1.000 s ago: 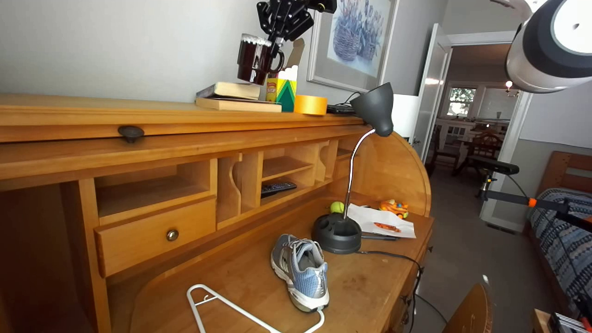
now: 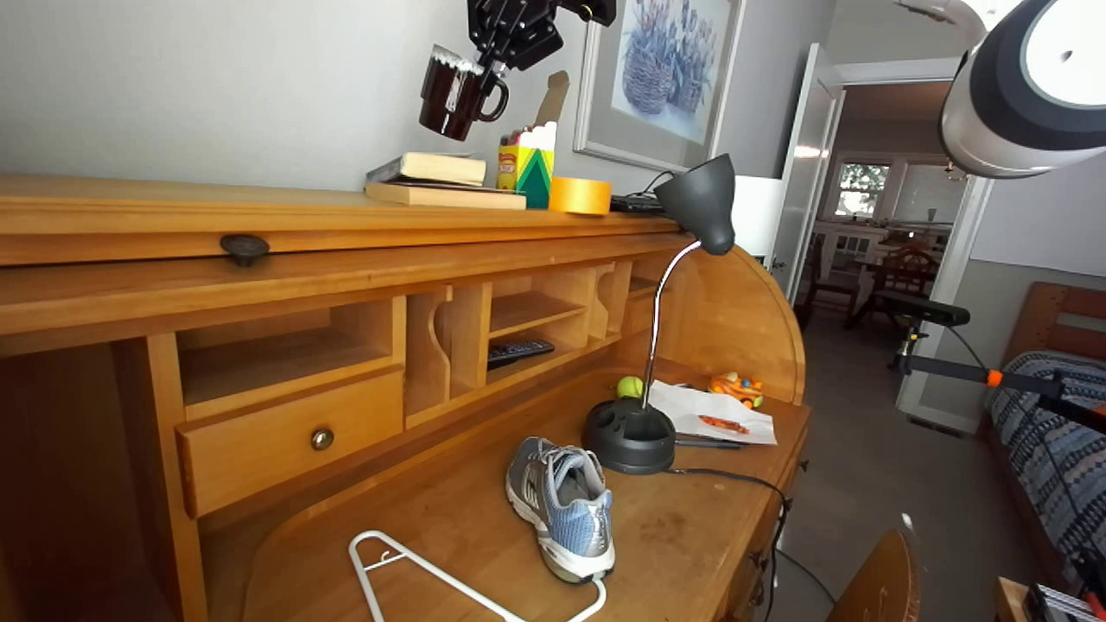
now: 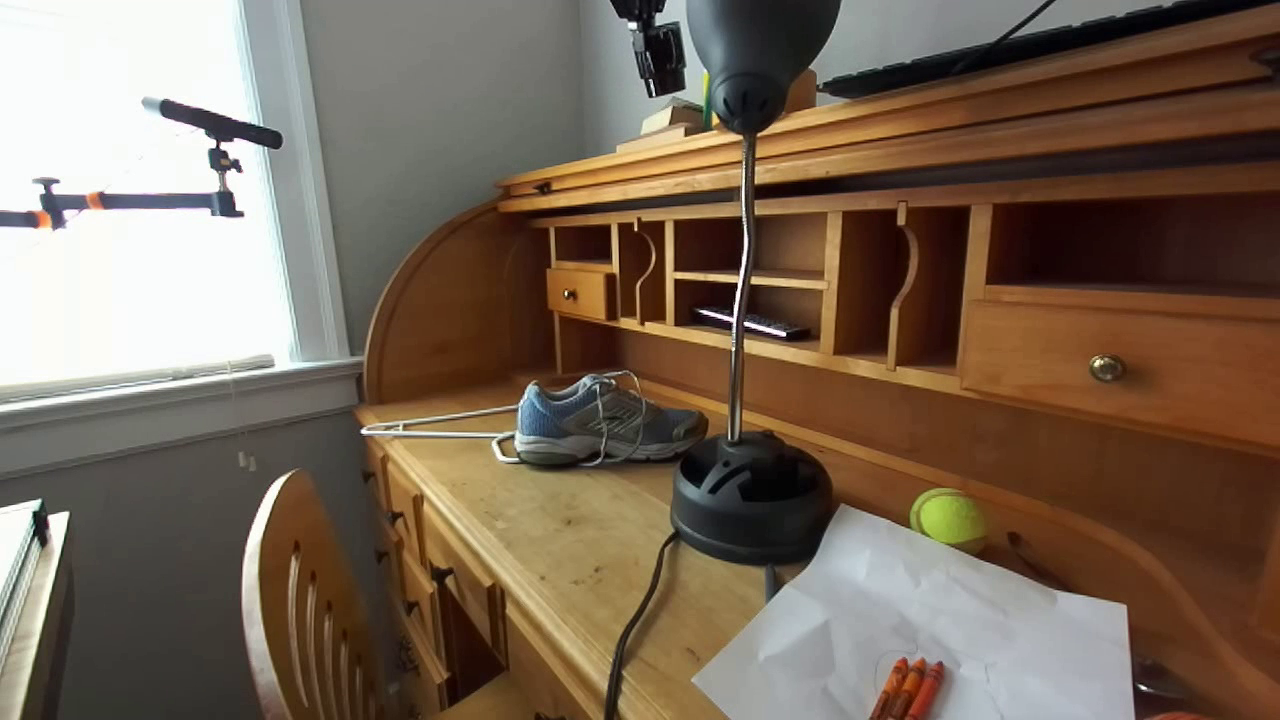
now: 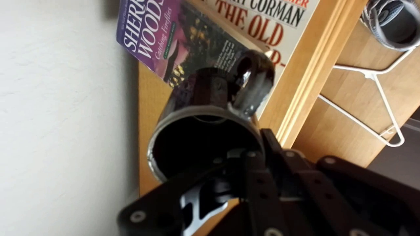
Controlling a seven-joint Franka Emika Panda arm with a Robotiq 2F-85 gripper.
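A dark brown mug [image 2: 448, 98] with a pale rim hangs tilted in the air above the books on top of the desk. My gripper [image 2: 487, 74] is shut on the mug's wall at the rim, close to the handle side. In the wrist view the mug [image 4: 212, 94] shows its dark open mouth toward the camera, its handle pointing away to the upper right. Gripper fingers [image 4: 271, 143] pinch the rim at its lower right; one fingertip is inside the mouth and hard to make out. Only the dark gripper [image 3: 663, 86] can be told apart in the second exterior view.
Below the mug lie two stacked books [image 2: 446, 195], with a crayon box [image 2: 534, 166] and an orange tape roll [image 2: 581, 196] to their right. A black lamp [image 2: 702, 200] rises near these. The desk top left of the books [image 2: 207, 193] is clear.
The mug and gripper have moved left and slightly up in the first exterior view. The mug, nearly upright before, is now more tilted and remains gripped.
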